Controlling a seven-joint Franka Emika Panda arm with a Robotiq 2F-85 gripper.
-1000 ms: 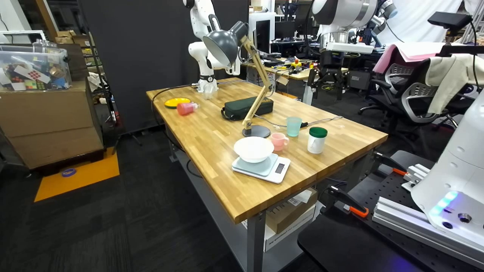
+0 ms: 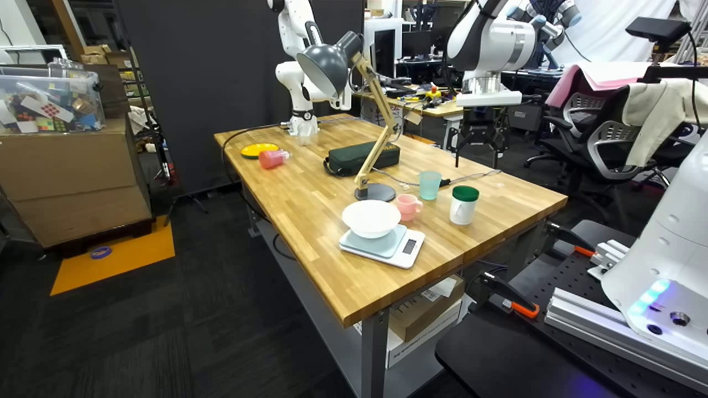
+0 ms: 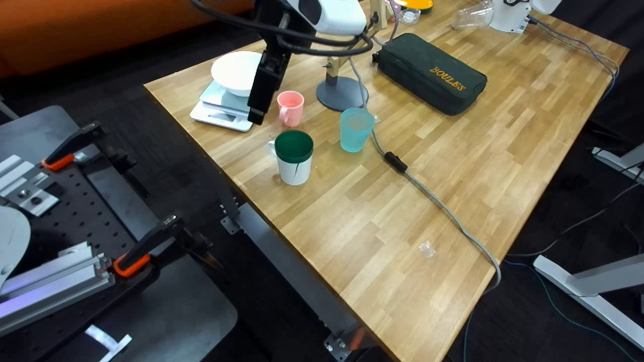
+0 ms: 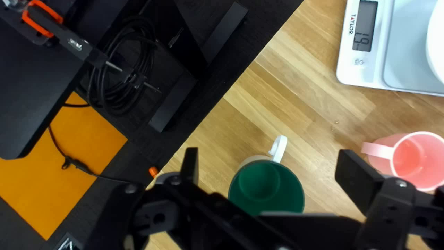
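My gripper (image 2: 476, 156) hangs in the air above the table's right side, fingers pointing down. In the wrist view the gripper is open, its two black fingers wide apart with nothing held. Below and between them stands a white mug (image 3: 294, 171) with a dark green cup-like piece (image 4: 266, 187) in its mouth; the mug's handle (image 4: 278, 148) shows at the upper right. A pink cup (image 4: 417, 160) is to the right, beyond the right finger. Part of the mug's near side is hidden by the gripper. A translucent teal cup (image 3: 356, 129) stands beside the mug.
A white bowl (image 2: 371, 219) rests on a kitchen scale (image 2: 402, 251) near the front corner. The lamp base (image 2: 375, 192) and green BOULES case (image 3: 431, 73) are farther back. A grey cable (image 3: 444, 206) crosses the table; wood near the mug's right is clear.
In exterior view 1 my gripper has come down and a little to the left. The mug, cups, bowl and scale have not moved.
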